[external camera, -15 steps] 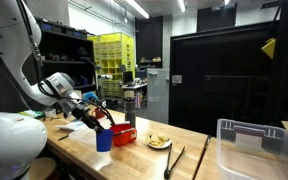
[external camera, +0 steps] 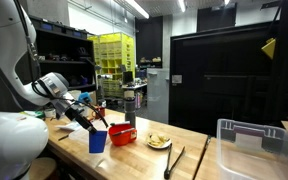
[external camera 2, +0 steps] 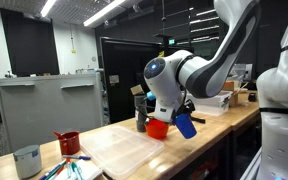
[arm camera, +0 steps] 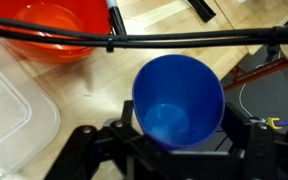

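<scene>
A blue cup [arm camera: 179, 95] sits between the two fingers of my gripper, which is shut on it. In the wrist view its round mouth faces the camera, and no contents can be made out inside. Exterior view 1 shows the cup [external camera: 97, 142] tilted, near the front edge of the wooden table [external camera: 134, 160]. From the other side, exterior view 2 has the tilted cup [external camera 2: 186, 126] hanging below my gripper [external camera 2: 181, 109], clear of the tabletop.
A red bowl [external camera: 122, 134] stands close behind the cup, and a clear tray [external camera 2: 124, 150] lies beside it. Farther right are a plate of food [external camera: 158, 141], a dark long tool [external camera: 174, 163] and a clear bin [external camera: 252, 145]. A grey pot [external camera 2: 27, 160] and red mug [external camera 2: 70, 143] stand elsewhere.
In exterior view 1 the cup has shifted a little left and gone from nearly upright to tilted, as my gripper turned with it. The other objects have not moved.
</scene>
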